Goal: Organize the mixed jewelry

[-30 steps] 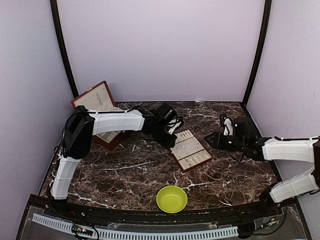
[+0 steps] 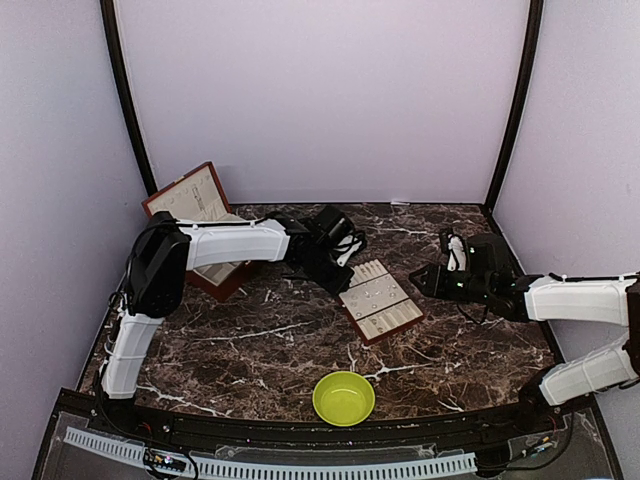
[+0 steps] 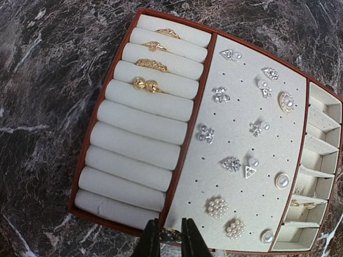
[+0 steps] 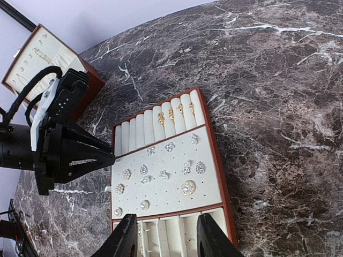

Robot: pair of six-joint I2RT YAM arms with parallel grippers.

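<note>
A shallow jewelry tray (image 2: 372,293) lies on the marbled table. Its padded rolls (image 3: 142,128) hold several gold rings (image 3: 153,65) at one end; the other rolls are bare. Silver and pearl earrings (image 3: 217,208) are set across the white middle panel. Along the near side, small compartments (image 3: 321,120) are partly empty, with gold pieces (image 3: 303,204) in one. My left gripper stands slightly open at the tray's edge, beside the end of the bare rolls; no jewelry shows clearly between its fingers. Right of the tray, my right gripper is open and empty.
A brown jewelry box (image 2: 190,195) with its lid raised stands at the back left, partly behind the left arm. A green bowl (image 2: 343,398) sits near the front edge. Bare table lies left of and in front of the tray.
</note>
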